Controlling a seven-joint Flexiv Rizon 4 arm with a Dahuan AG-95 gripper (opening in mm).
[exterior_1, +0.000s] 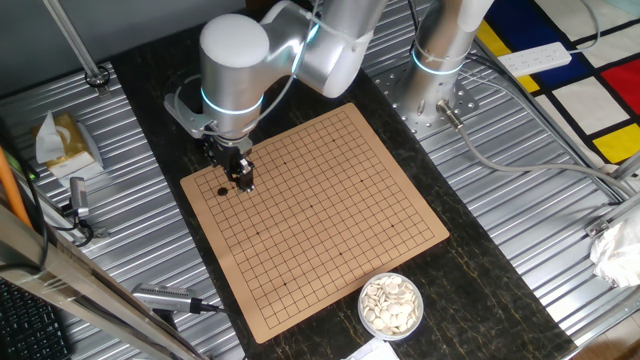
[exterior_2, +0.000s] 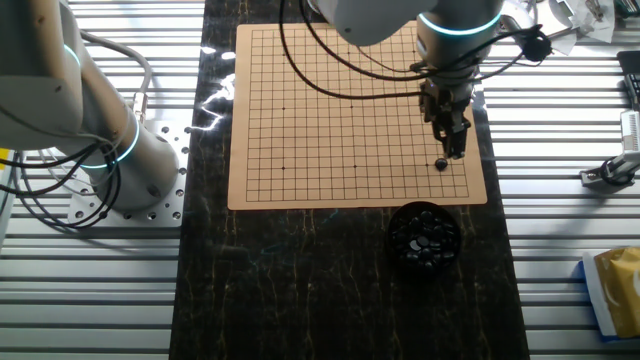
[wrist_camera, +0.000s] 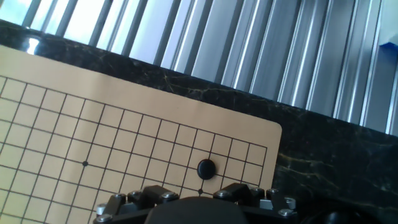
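A lone black stone (wrist_camera: 206, 168) lies near one corner of the tan gridded board (wrist_camera: 37, 180) in the wrist view. The same black stone (exterior_1: 222, 191) shows at the board's left corner in exterior view 1. Close beside it, above the board, is my gripper (exterior_2: 452, 142). Its fingertips (wrist_camera: 166, 196) stand apart along the bottom of the wrist view, with no stone visible between them. A dark part of the gripper hides some of the board there.
A round bowl (exterior_2: 391, 242) of black stones sits beside the board, and a clear bowl (exterior_1: 364, 318) of white stones stands off another side. Cables (exterior_2: 365, 95) hang around the arm. Most of the board is bare.
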